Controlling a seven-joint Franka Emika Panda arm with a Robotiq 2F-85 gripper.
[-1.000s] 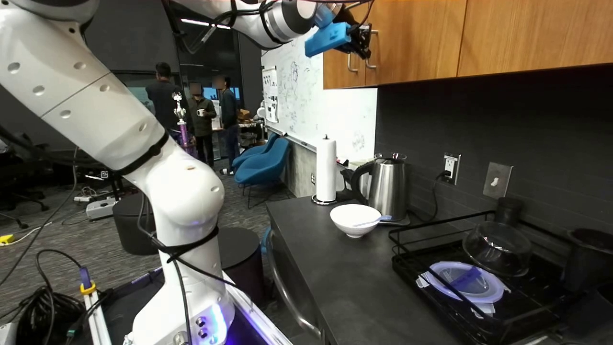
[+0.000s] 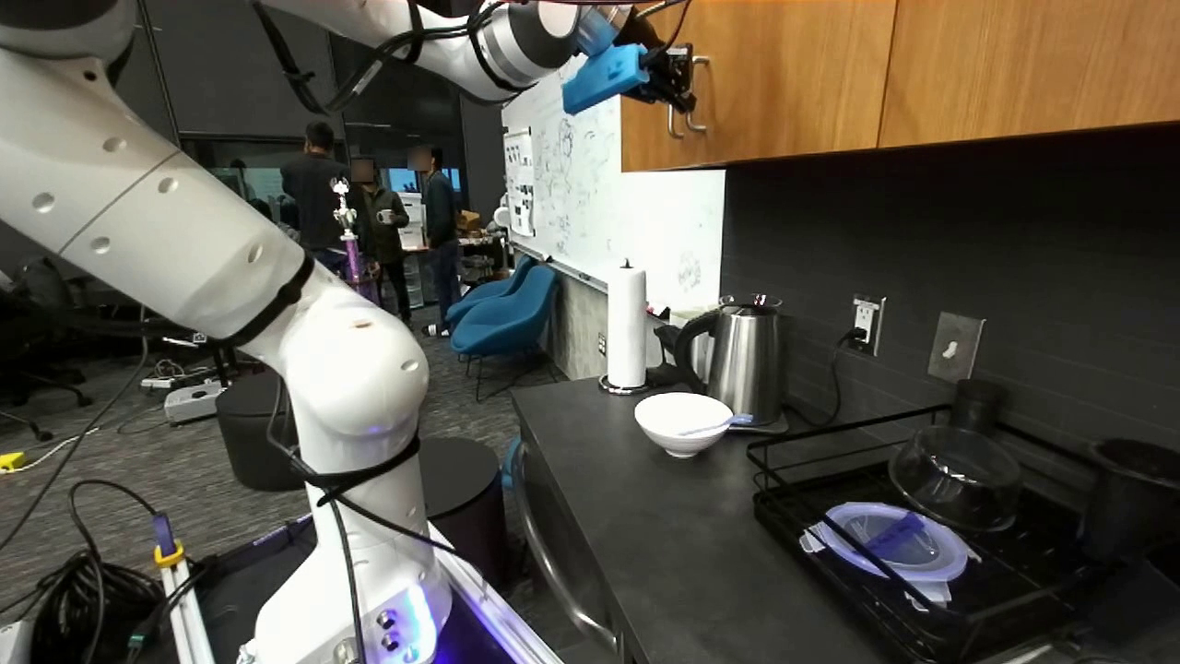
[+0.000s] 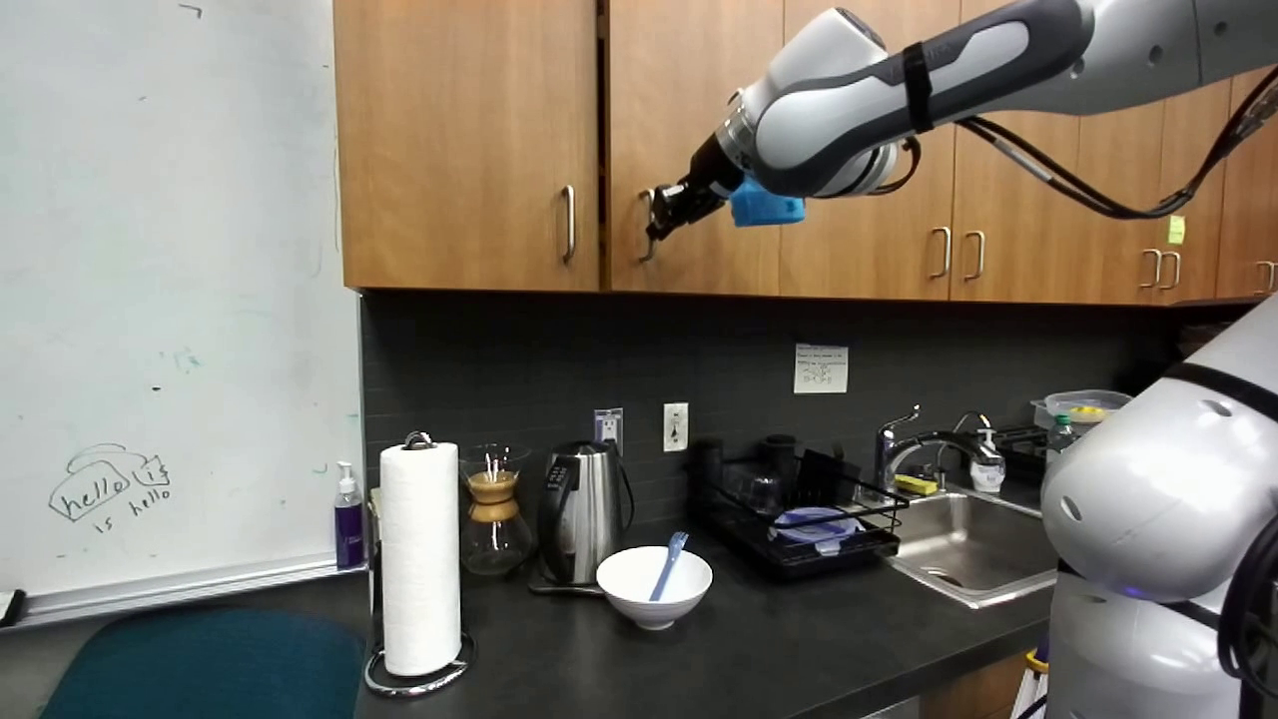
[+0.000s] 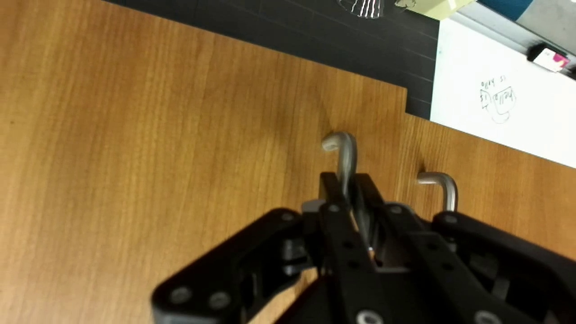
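High at the wall cabinets, my gripper is shut on a curved metal handle (image 4: 348, 154) of a wooden cabinet door (image 4: 162, 135). The upper bend of that handle shows beyond the fingertips in the wrist view; its middle is hidden between the fingers. In exterior view 2 the gripper (image 3: 656, 218) reaches the door (image 3: 707, 72) from the right, near its lower left edge. A narrow dark gap separates this door from the left-hand door (image 3: 467, 144), so it appears slightly ajar.
Close beside the held handle sits the neighbouring door's handle (image 3: 569, 226). Below, the counter carries a paper towel roll (image 3: 421, 563), a kettle (image 3: 589, 509), a white bowl (image 3: 635, 587) with a blue utensil, and a dish rack (image 3: 767, 545). The air under the cabinets is free.
In exterior view 1, my gripper and the handle have shifted a little left, away from the cabinet front. The arm has drawn back with them. The counter items have not moved.
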